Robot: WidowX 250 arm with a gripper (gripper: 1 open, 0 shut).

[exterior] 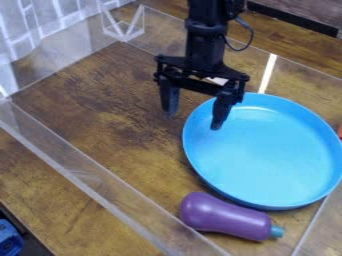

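Note:
My black gripper (195, 100) hangs in the upper middle, open, its two fingers spread apart above the left rim of a blue round plate (261, 160). Nothing shows between its fingers. A purple eggplant (225, 215) lies on the wooden surface in front of the plate, at the bottom right.
The wooden surface (94, 110) left of the plate is clear. Clear plastic walls run along its left and back. A blue object (8, 240) shows at the bottom left corner, and a small orange thing sits at the right edge.

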